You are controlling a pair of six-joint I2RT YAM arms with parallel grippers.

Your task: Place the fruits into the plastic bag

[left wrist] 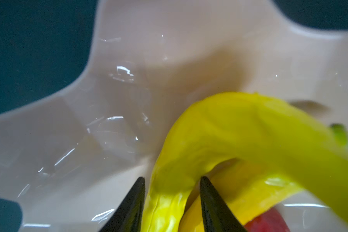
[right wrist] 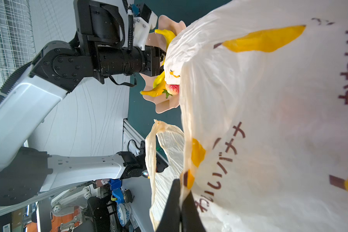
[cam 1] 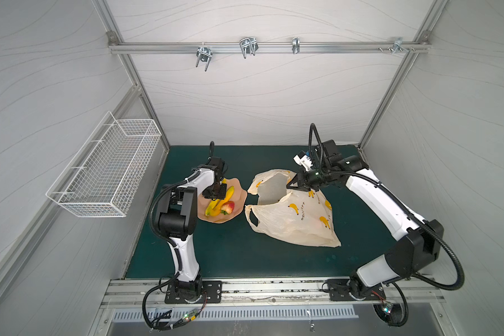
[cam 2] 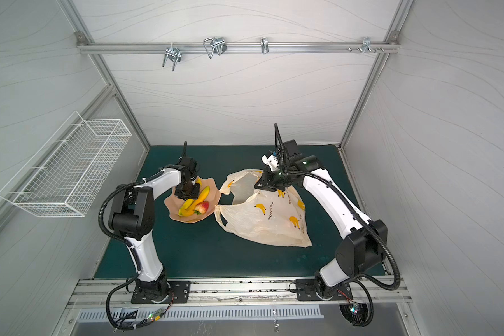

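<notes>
Two yellow bananas and a red fruit (cam 1: 227, 207) lie in the wavy pinkish bowl (cam 1: 240, 197) at the left of the table. My left gripper reaches down into the bowl, shut on one curved banana (left wrist: 216, 119). The other banana (left wrist: 243, 189) lies just beside it, with the red fruit partly in view there. To the right, the cream plastic bag (cam 1: 285, 221) with banana prints lies with its mouth facing the bowl. My right gripper is shut on the bag's upper rim and holds the mouth apart.
A white wire basket (cam 1: 109, 168) hangs on the left wall, clear of the table. One bag handle (cam 1: 252, 215) lies near the bowl's right edge. The green table (cam 1: 235, 257) is bare in front of the bowl and bag.
</notes>
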